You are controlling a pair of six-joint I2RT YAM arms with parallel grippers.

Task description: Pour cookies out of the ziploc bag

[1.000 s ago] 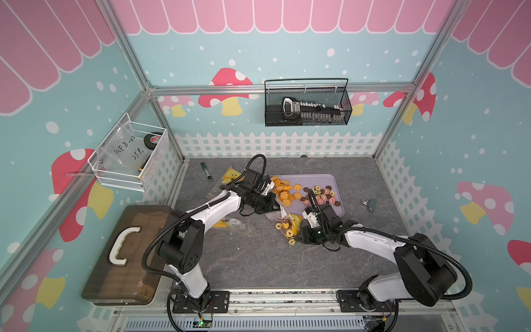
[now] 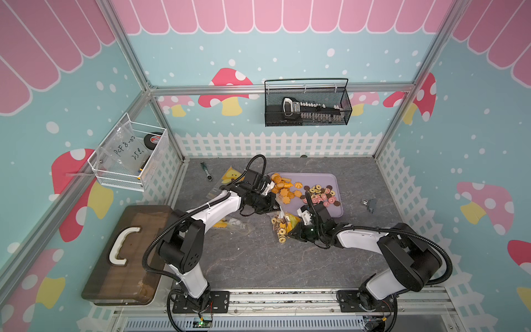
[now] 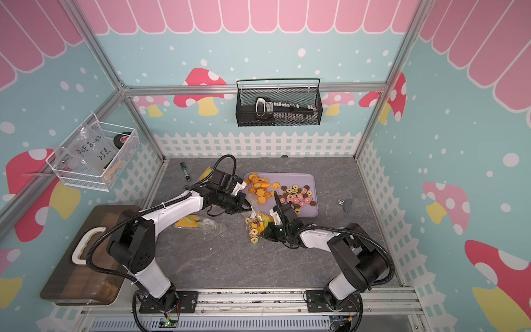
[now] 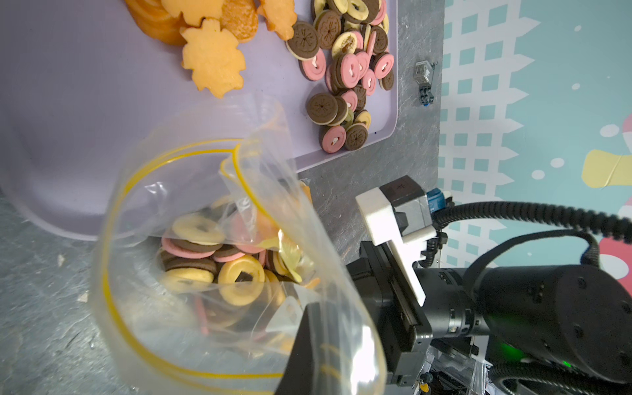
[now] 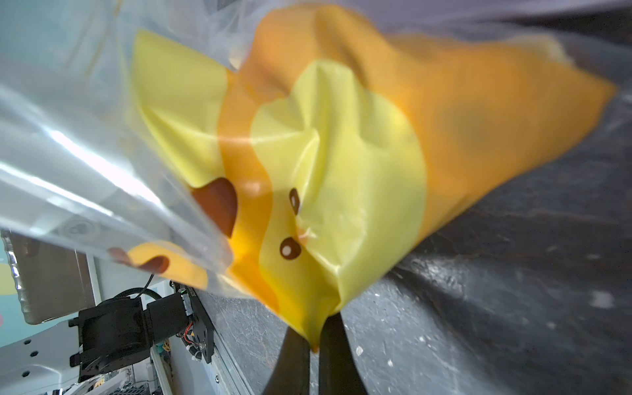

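The clear ziploc bag (image 4: 125,316), with a yellow zip line, hangs between my two grippers at the tray's near edge. Its mouth gapes in the left wrist view, and ring-shaped and round sandwich cookies (image 4: 240,279) sit inside. My left gripper (image 2: 278,209) is shut on the bag's upper edge; one dark finger (image 4: 301,352) shows there, partly behind the film. At the other end, my right gripper is shut on a yellow-and-orange printed corner of the bag. The lilac tray (image 2: 335,185) holds orange cookies (image 2: 284,194) and button-like cookies (image 2: 320,194).
Left of the tray, near my left arm, lie another clear bag (image 2: 236,223) and a yellow printed packet (image 2: 231,173). A small metal item (image 2: 369,205) rests at the right. A brown case (image 2: 127,254) stands front left. The front middle of the table is clear.
My right gripper has moved left, carrying its end of the bag and the cookies inside with it. The left arm looks still.
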